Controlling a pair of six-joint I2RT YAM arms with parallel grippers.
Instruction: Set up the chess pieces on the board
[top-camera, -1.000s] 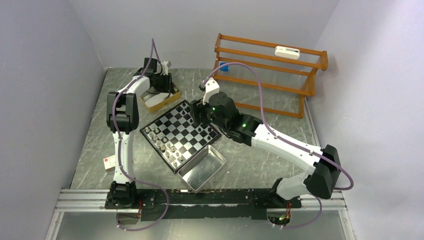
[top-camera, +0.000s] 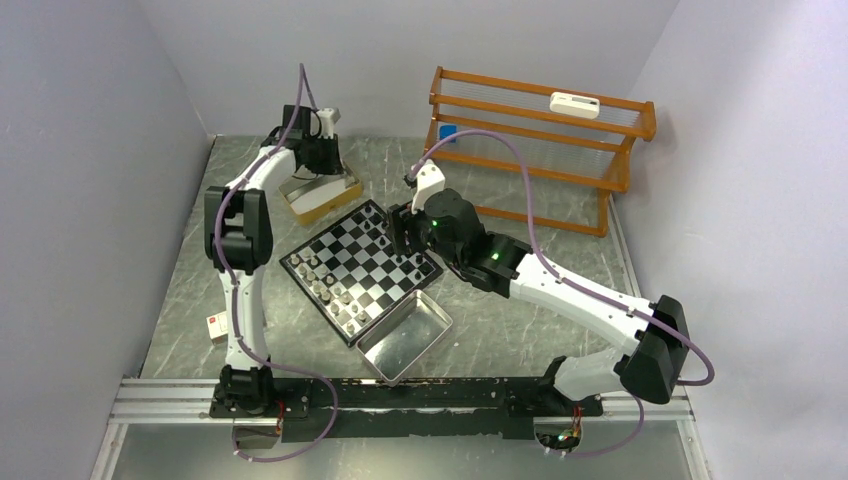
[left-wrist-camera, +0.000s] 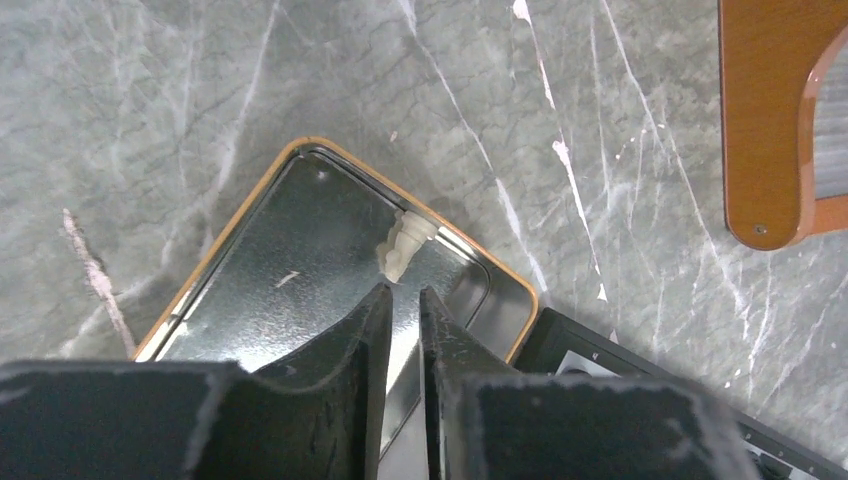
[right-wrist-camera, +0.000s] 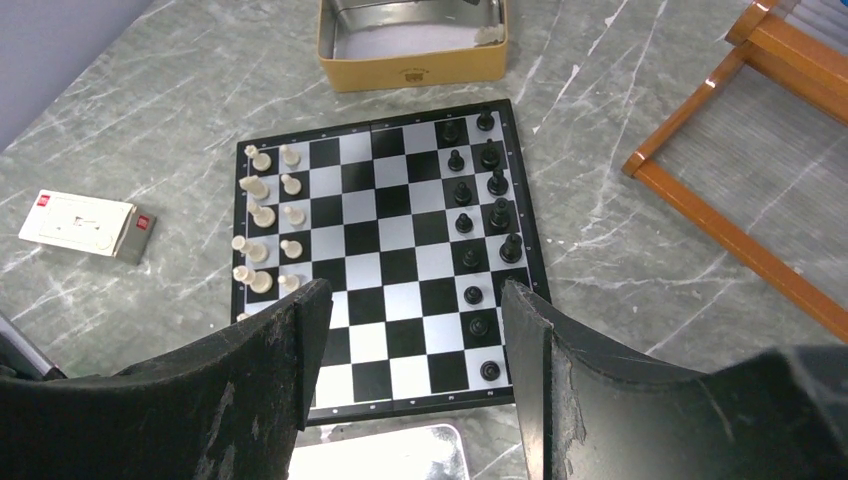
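Observation:
The chessboard (right-wrist-camera: 387, 262) holds white pieces (right-wrist-camera: 261, 216) along one side and black pieces (right-wrist-camera: 499, 213) along the other. My left gripper (top-camera: 337, 168) is over the yellow box (top-camera: 320, 210); its fingers are close together with a narrow gap, nothing visible between them. In the left wrist view a white piece (left-wrist-camera: 405, 245) lies on its side in the box, beyond the fingertips. My right gripper stands open above the board, empty.
A steel tray (top-camera: 404, 335) sits below the board. A wooden rack (top-camera: 540, 219) stands at the back right, and a small white box (right-wrist-camera: 80, 222) lies at the left. The right part of the table is mostly clear.
The left arm has moved slightly left and upward in the top view.

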